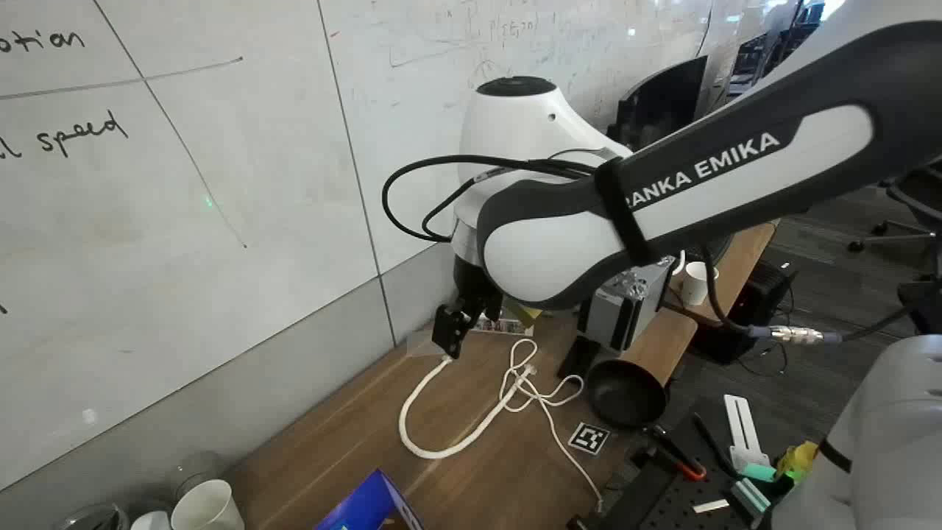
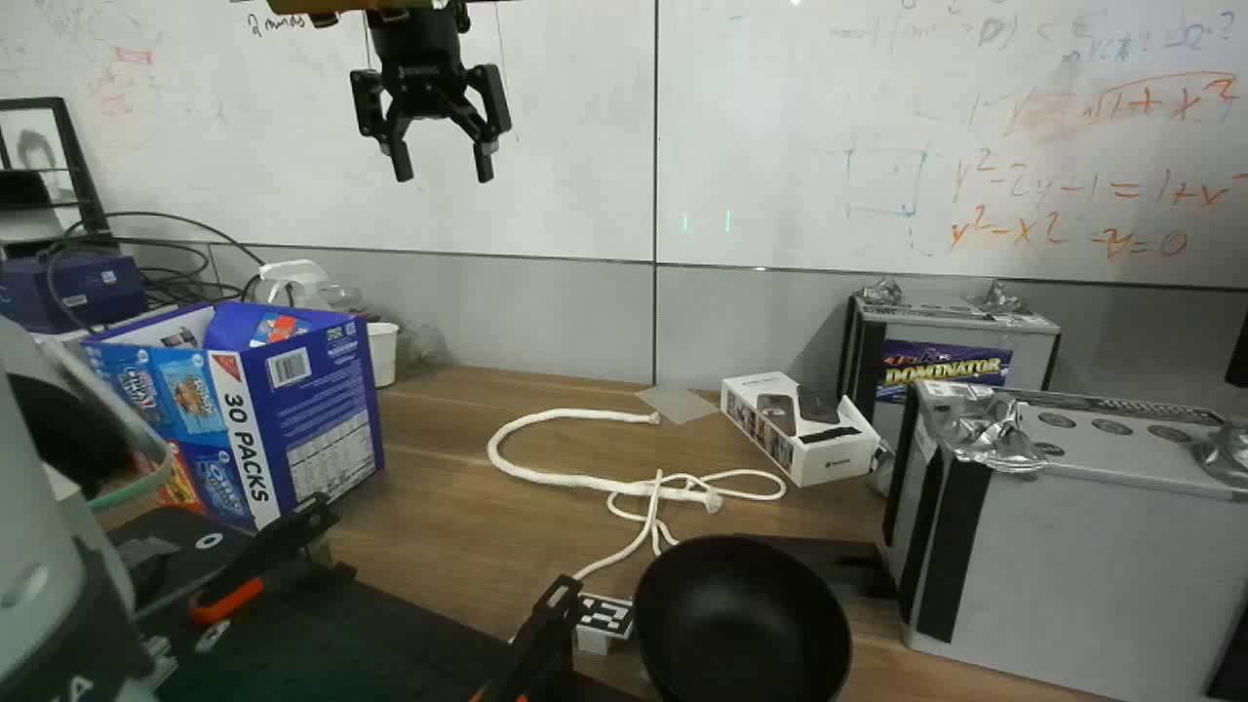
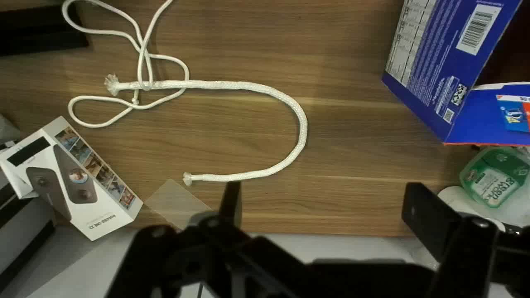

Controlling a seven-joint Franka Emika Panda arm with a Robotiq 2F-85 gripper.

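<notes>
A thick white rope lies on the wooden table in a U-shaped bend, both of its ends frayed. Its upper stretch in the wrist view crosses a thinner white cord, which is tied in loops around it near one end. High above the table, my gripper hangs with fingers wide apart and empty. In the wrist view one fingertip appears close to the rope's lower arm, but exterior view 2 shows a large height gap. The same rope is fully visible there, left of the centre.
A blue snack box stands at the left. A black pan, a marker block, a white product box and grey cases surround the rope. The whiteboard rises along the back edge. Bare table lies between rope and snack box.
</notes>
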